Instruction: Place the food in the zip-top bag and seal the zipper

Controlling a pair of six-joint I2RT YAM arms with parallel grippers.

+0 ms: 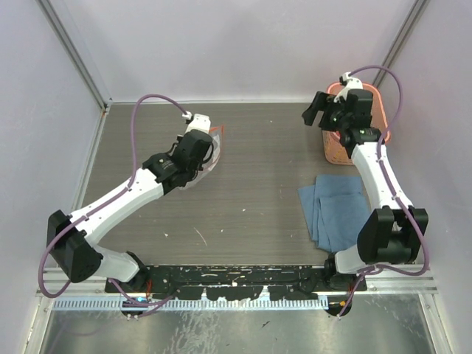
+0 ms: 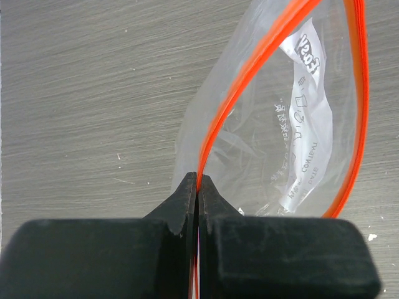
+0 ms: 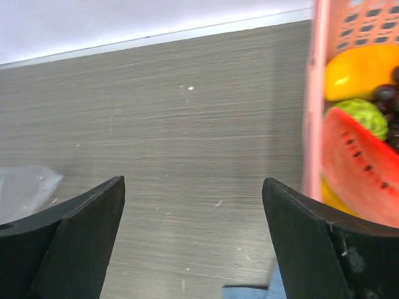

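Observation:
A clear zip top bag [image 2: 262, 143] with an orange zipper edge hangs with its mouth spread open in the left wrist view. My left gripper is shut on one side of that orange edge. From above, the bag [image 1: 214, 151] is partly covered by the left arm. My right gripper stands open with nothing between its fingers, just left of the salmon basket [image 3: 315, 99]. Inside the basket lie a yellow food item [image 3: 355, 71], a green one [image 3: 365, 115], dark grapes [image 3: 388, 96] and an orange-red piece [image 3: 358, 162].
Folded blue cloth [image 1: 335, 212] lies in front of the basket. Between the bag and the basket the table [image 1: 269, 162] is bare. White walls close off the back [image 1: 243, 51] and both sides.

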